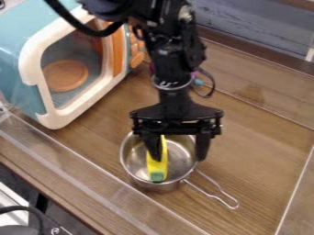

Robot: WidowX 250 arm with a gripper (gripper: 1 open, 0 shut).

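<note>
My black gripper [177, 138] is open and lowered over a steel pot [140, 171] with a long wire handle that points to the lower right. In the pot lies a yellow object with a green end [157, 169], possibly a toy banana or corn, between or just below my fingers. The gripper hides its upper part.
A toy microwave [37, 64] in teal and white, with an orange disc inside, stands at the upper left. A small purple item [197, 81] is mostly hidden behind the arm. The wooden counter [252, 138] is clear on the right. Dark clutter sits at the bottom left.
</note>
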